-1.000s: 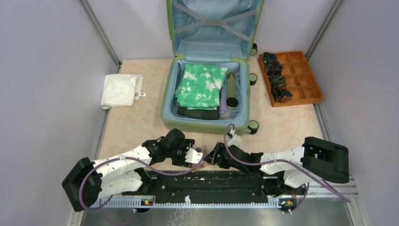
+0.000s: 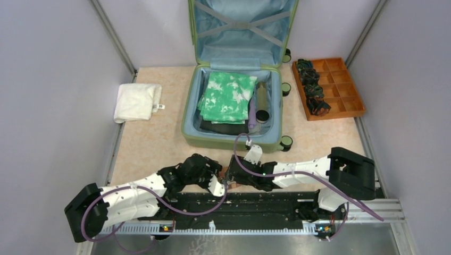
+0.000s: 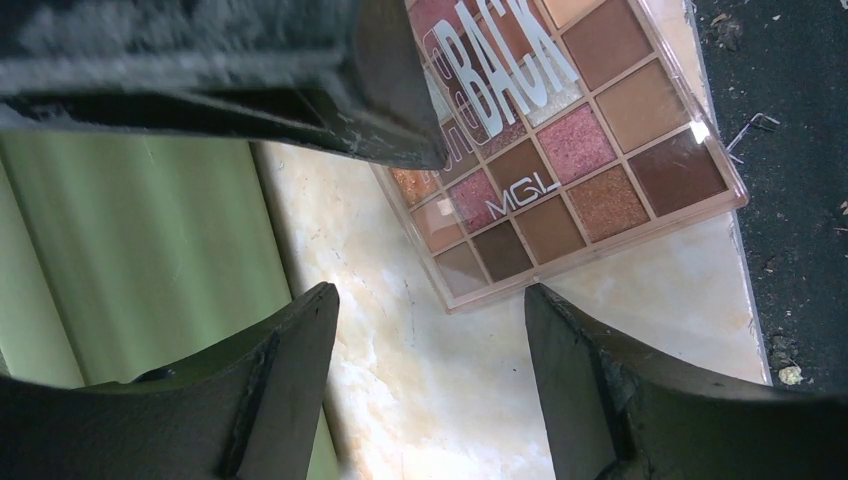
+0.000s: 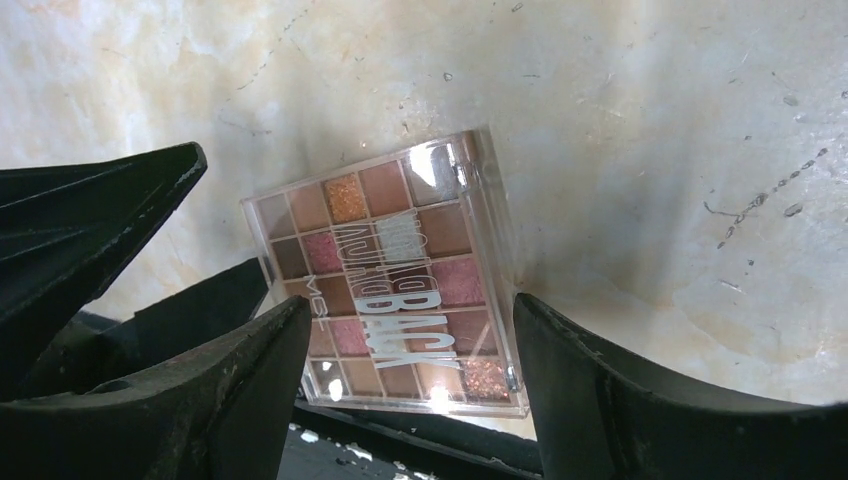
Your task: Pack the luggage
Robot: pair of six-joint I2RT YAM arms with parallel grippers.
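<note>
A clear-lidded eyeshadow palette [image 3: 560, 190] [image 4: 390, 280] lies on the table at the front edge, partly hidden by both arms in the top view. My left gripper is open over its corner side. My right gripper is open too, its fingers spread either side of the palette. The open suitcase [image 2: 189, 122] holds folded green tie-dye cloth [image 2: 227, 95], a dark item, an olive bottle [image 2: 261, 98] and a purple item.
A folded white towel [image 2: 133, 101] lies at the left. A wooden organizer [image 2: 343, 90] with dark rolled items stands at the right. Both arms are close together in front of the suitcase.
My right arm has shifted up and left toward the suitcase's front. My left gripper has moved slightly down in the top view.
</note>
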